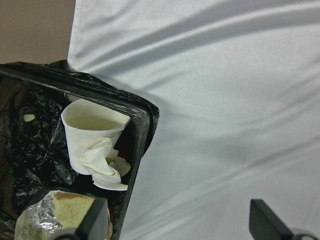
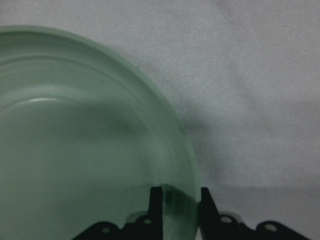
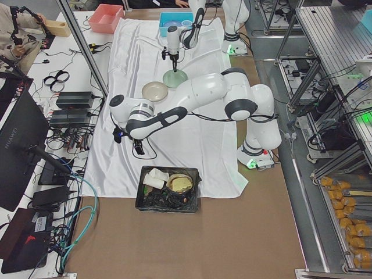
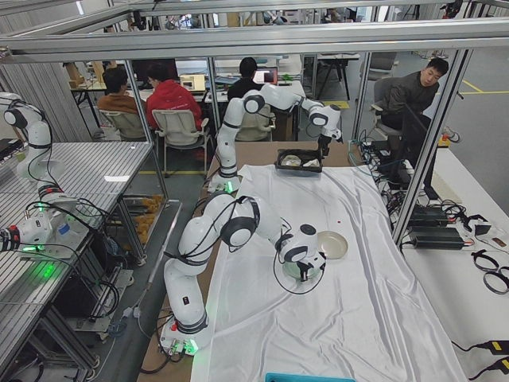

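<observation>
My left gripper stands open beside a black bag-lined bin (image 3: 148, 200), over the white cloth. In the bin are a paper cup (image 1: 90, 130), crumpled paper (image 1: 105, 175) and foil (image 1: 35, 225) with a yellow food piece (image 1: 70, 210). My right gripper is at the rim of a green plate (image 2: 75, 150), one finger inside and the other at the outer edge; whether it grips the rim is unclear. A beige plate (image 3: 155, 91) lies beside the green one.
A blue tray (image 4: 310, 378) sits at the far end of the cloth (image 4: 374, 318) from the bin. The cloth around the plates is mostly clear. A metal post and cabled equipment (image 3: 72, 100) border the cloth on one side.
</observation>
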